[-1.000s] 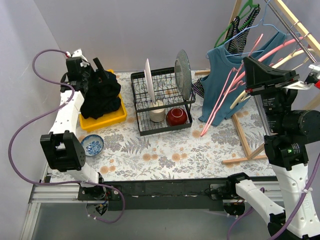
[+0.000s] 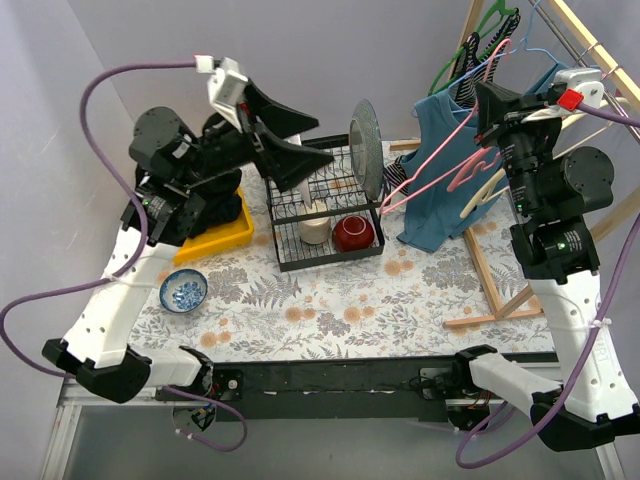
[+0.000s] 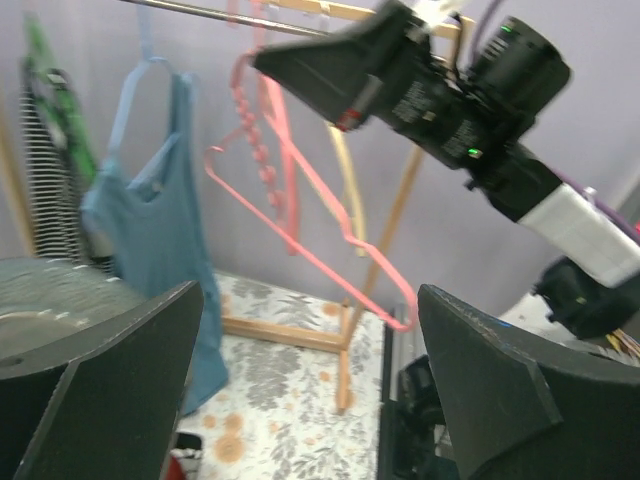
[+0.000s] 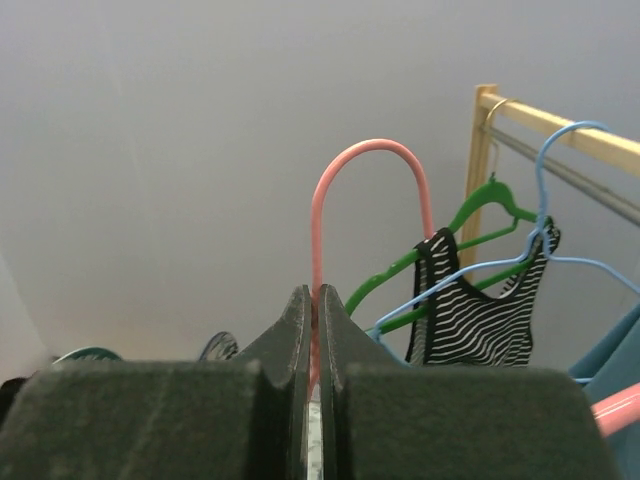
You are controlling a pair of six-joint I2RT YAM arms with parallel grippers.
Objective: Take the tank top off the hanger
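Note:
At the top right, my right gripper [image 2: 482,118] is shut on a pink hanger [image 4: 373,146], held upright between its fingertips in the right wrist view. My left gripper [image 2: 298,160] is open and empty above the dish rack, facing the dangling pink hanger [image 3: 350,280] in its wrist view. A blue tank top [image 3: 140,215] hangs from a blue hanger on the rail. A black-and-white striped top [image 4: 470,320] hangs on a green hanger [image 4: 390,270] behind it.
A wooden rack [image 2: 480,270] stands at the right. The dish rack [image 2: 310,260] holds plates, a cup and a red bowl [image 2: 352,233]. A yellow tray [image 2: 210,240] with black cloth and a blue bowl [image 2: 183,291] are at left. The front counter is clear.
My left gripper has moved right from the yellow tray to above the dish rack.

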